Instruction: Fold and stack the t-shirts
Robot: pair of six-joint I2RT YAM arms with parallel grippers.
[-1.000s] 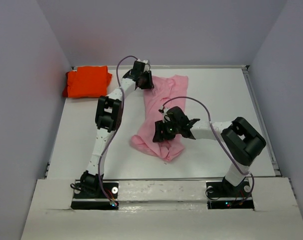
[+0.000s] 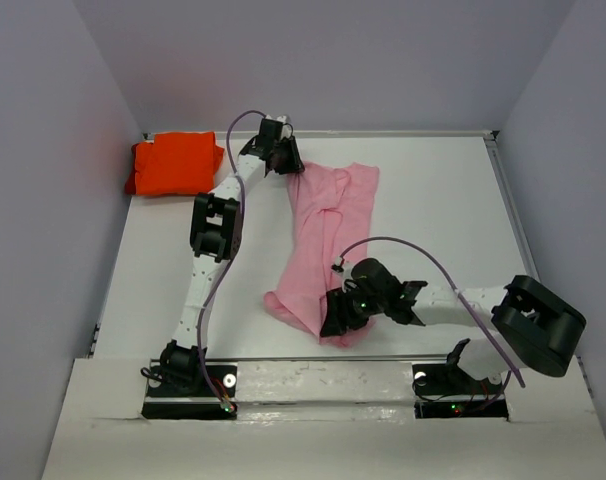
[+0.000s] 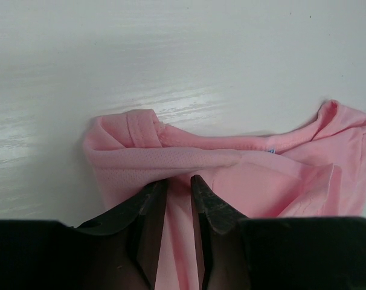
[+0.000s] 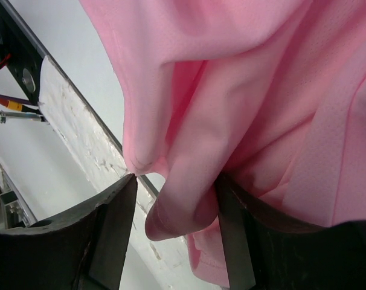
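A pink T-shirt (image 2: 313, 250) lies lengthwise on the white table, rumpled, with folds along it. My left gripper (image 2: 291, 165) is at its far left corner; in the left wrist view its fingers (image 3: 204, 205) sit close together in the folded fabric, and how much cloth is between them is unclear. My right gripper (image 2: 338, 315) is at the near end of the shirt. In the right wrist view it stands open, a rolled fold of fabric (image 4: 195, 175) lying between its fingertips.
A folded orange shirt (image 2: 178, 160) lies at the back left of the table. The right side of the table is clear. The front rail (image 4: 86, 109) runs just beside the shirt's near end.
My right gripper has moved toward the front of the table, and the shirt has shifted that way with its near end. The left gripper moved slightly left.
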